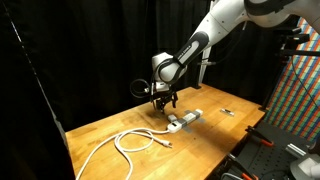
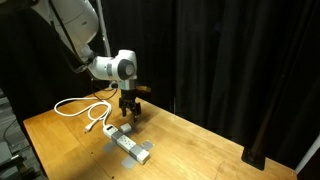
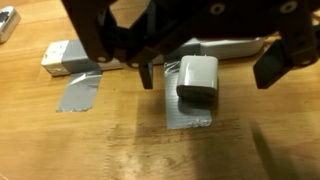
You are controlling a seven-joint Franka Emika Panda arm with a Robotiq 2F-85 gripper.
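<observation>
In the wrist view a small white block, like a plug or adapter (image 3: 198,75), stands on grey tape on the wooden table. My gripper is open above it, one finger on each side, with gaps between the block and both fingers. Behind the block runs a white power strip (image 3: 68,58), partly hidden by the gripper and taped down. From outside, the gripper (image 1: 163,103) hangs over the table just behind the power strip (image 1: 185,121). The other exterior view also shows the strip (image 2: 128,147) in front of the gripper (image 2: 128,111).
A white cable (image 1: 123,143) loops across the table from the strip. A small flat item (image 1: 228,112) lies to the right. Black curtains (image 2: 225,60) hang behind the table. Bare wood (image 2: 200,150) is clear to the right in the second exterior view.
</observation>
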